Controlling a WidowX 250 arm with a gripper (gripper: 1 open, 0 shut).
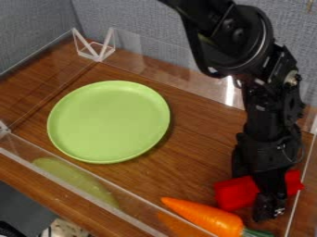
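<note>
The black robot arm comes down from the top at the right, and its gripper (pixel 264 192) is low over a red object (pixel 231 193) at the front right of the wooden surface. The fingers are open and stand around or over the red object; whether they touch it is unclear. An orange carrot (pixel 202 214) lies just left of the red object, along the front edge. A light green plate (pixel 107 122) lies flat at the left.
Clear low walls (pixel 74 180) border the wooden surface (pixel 186 139). A small white frame (pixel 95 46) stands at the back left corner. Grey padded walls rise behind. The middle between plate and arm is clear.
</note>
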